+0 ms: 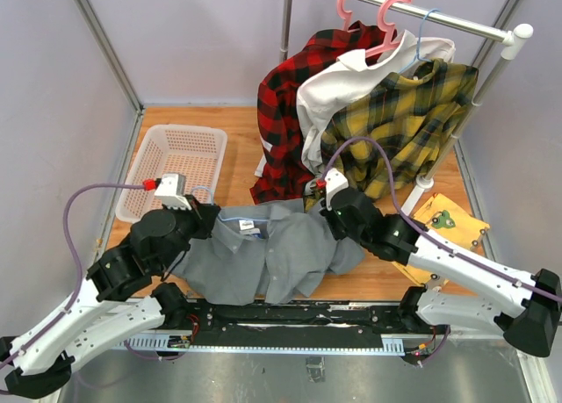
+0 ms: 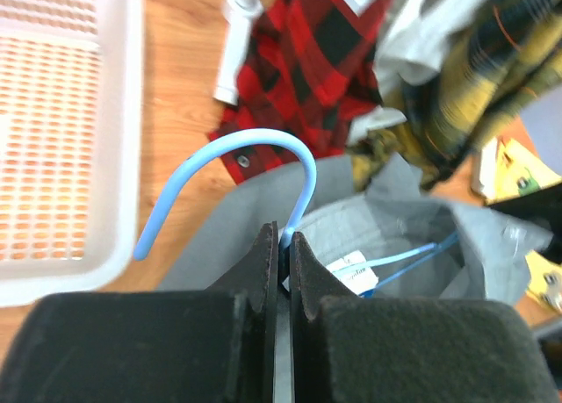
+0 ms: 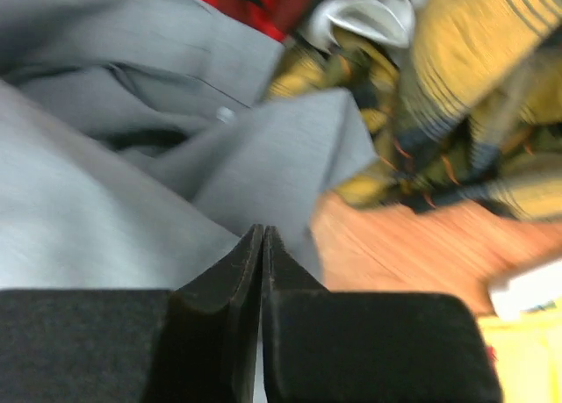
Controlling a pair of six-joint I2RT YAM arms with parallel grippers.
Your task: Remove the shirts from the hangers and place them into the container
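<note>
The grey shirt lies spread on the table in front of the rack, its collar and white label facing up. My left gripper is shut on the light-blue hanger at the base of its hook, which curves up above the fingertips. A hanger arm still runs into the collar toward the right shoulder. My right gripper is shut at the shirt's right side, with a raised fold of grey cloth drawn up to its fingers; the pinch itself is mostly hidden.
A white basket stands at the back left. Red, white and yellow plaid garments hang from the rack close behind the shirt. A yellow folded cloth lies at the right.
</note>
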